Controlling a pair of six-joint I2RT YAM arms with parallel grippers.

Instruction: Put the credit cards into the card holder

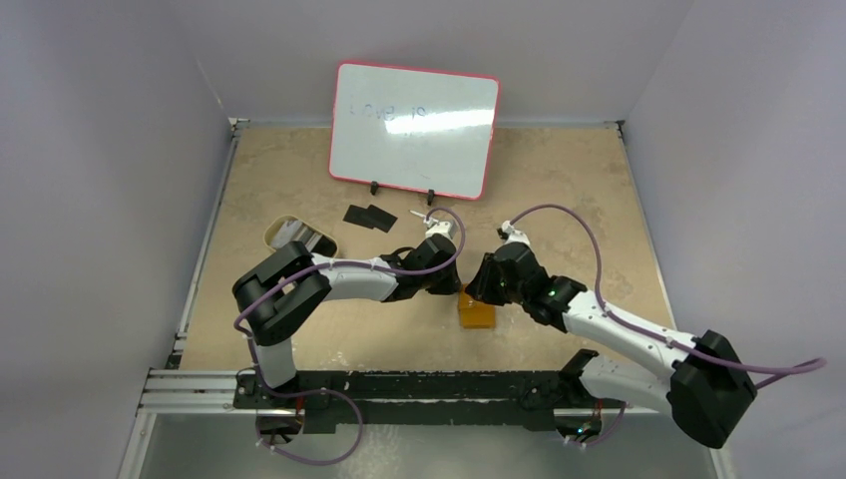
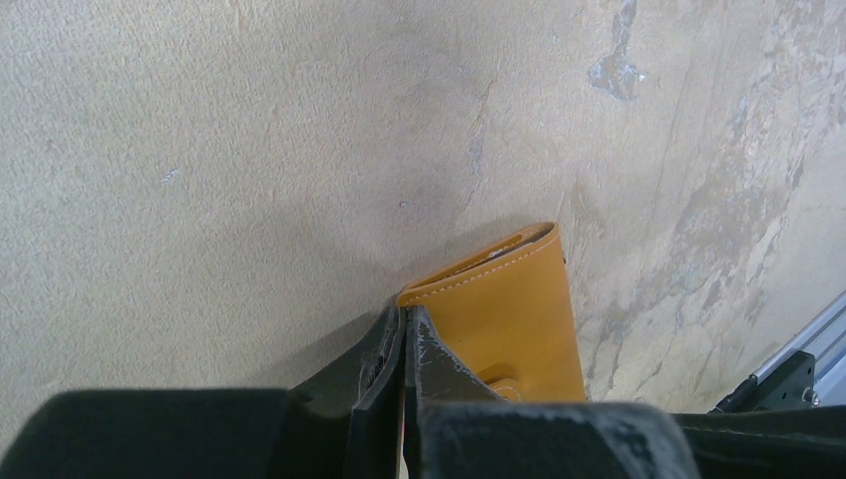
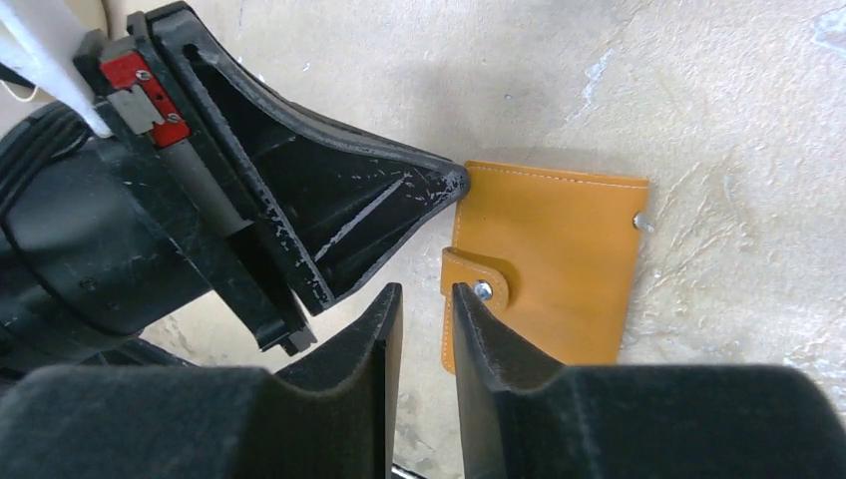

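Observation:
The orange leather card holder (image 1: 477, 315) lies flat on the table, its snap tab (image 3: 477, 279) visible in the right wrist view. My left gripper is shut, its fingertips against one corner of the holder; I cannot tell whether the edge is pinched. Something thin shows in the holder's open slot (image 2: 507, 249). My right gripper stands slightly open over the holder's tab side, with nothing between its fingers. Two dark flat cards (image 1: 370, 217) rest on the table behind the left arm.
A tan basket (image 1: 274, 232) with grey and dark items stands at the left. A whiteboard (image 1: 414, 130) leans at the back, with a white pen-like item (image 1: 419, 215) near its foot. Free table lies at the right (image 1: 589, 220).

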